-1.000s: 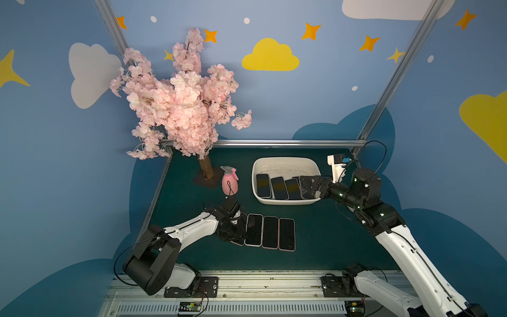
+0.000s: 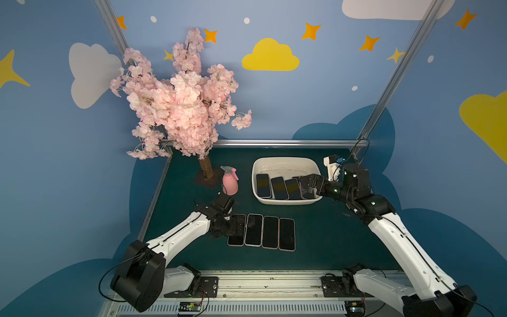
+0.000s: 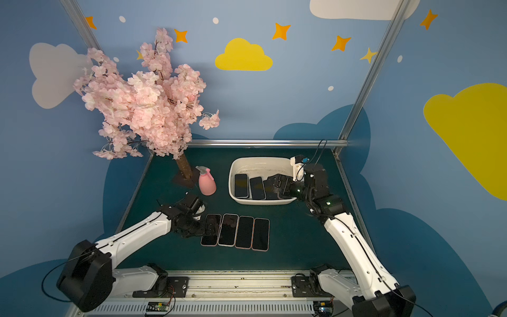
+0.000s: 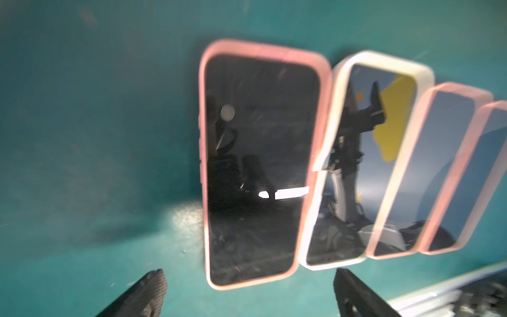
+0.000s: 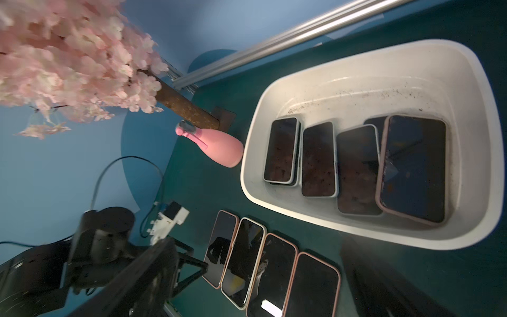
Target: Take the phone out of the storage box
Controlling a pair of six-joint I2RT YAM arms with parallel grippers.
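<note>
The white storage box (image 5: 464,232) holds several dark phones; the rightmost, a pink-edged phone (image 5: 417,169), lies tilted on others. Outside it, several phones lie side by side in a row on the table. The leftmost is a pink-edged phone (image 4: 258,169), with a white-edged phone (image 4: 369,158) touching its right side. My left gripper is open at the near end of the leftmost phone, with nothing held. Over the right part of the box in the top left view, my right gripper (image 2: 311,185) stands open and empty, partly covering the phones there.
A pink spray bottle (image 2: 229,181) stands left of the box. Behind it is the tree with pink blossoms (image 2: 184,105). The green table (image 2: 338,237) is free to the right of the phone row.
My left arm has drawn back to the left, uncovering more of the leftmost phone. The right arm's body has shifted to the left, its gripper still over the box.
</note>
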